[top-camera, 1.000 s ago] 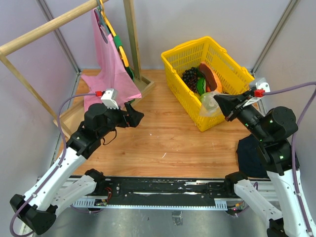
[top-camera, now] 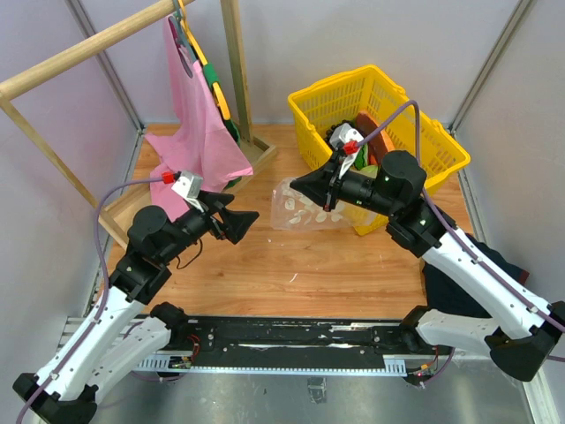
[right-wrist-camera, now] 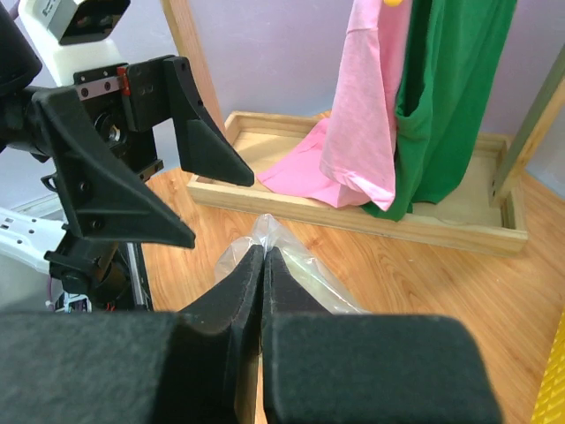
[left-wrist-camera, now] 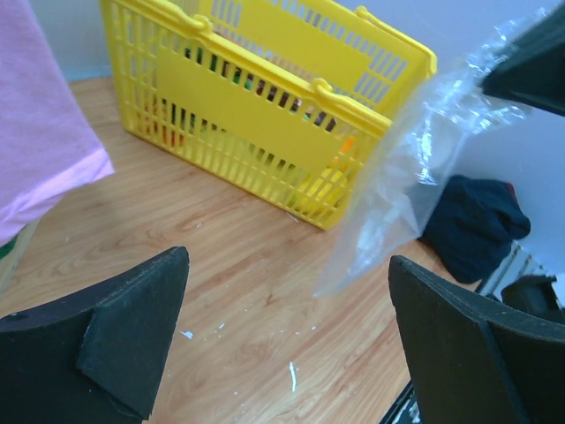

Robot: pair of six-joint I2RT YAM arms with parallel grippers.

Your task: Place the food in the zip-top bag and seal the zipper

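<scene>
A clear zip bag [top-camera: 302,210] with pale patterning hangs from my right gripper, which is shut on it in front of the yellow basket. In the left wrist view the bag [left-wrist-camera: 397,194] hangs at the upper right, my dark right gripper above it. My left gripper [top-camera: 231,215] stands open to the left of the bag, nothing between its fingers. Food, a dark grape bunch and a reddish long item [top-camera: 374,130], lies in the yellow basket [top-camera: 313,124], partly hidden by the right arm.
A wooden rack [right-wrist-camera: 371,216] with pink and green cloths stands at the left back. A dark cloth [top-camera: 441,287] lies at the right front. The wooden table's front middle [top-camera: 287,283] is clear.
My right gripper has moved left from over the basket, carrying the bag toward the middle. The left gripper has shifted slightly.
</scene>
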